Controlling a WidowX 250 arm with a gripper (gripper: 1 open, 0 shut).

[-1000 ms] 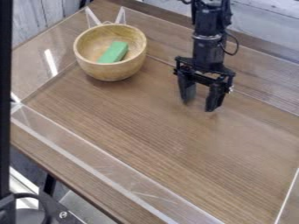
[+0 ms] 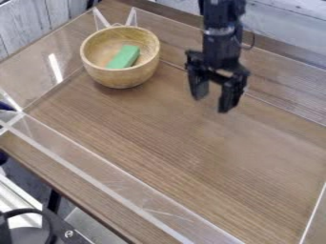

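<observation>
My gripper (image 2: pixel 216 82) hangs over the upper right part of the wooden table (image 2: pixel 166 172), blurred, with its two dark fingers apart and pointing down. I see nothing between them. A wooden bowl (image 2: pixel 99 74) sits to its left with a green block (image 2: pixel 124 57) inside.
The middle and lower right of the table are clear. Dark cables and black hardware (image 2: pixel 29 232) show at the lower left edge.
My gripper has shifted slightly upward in the view and is now blurred. The bowl and the green block have not moved.
</observation>
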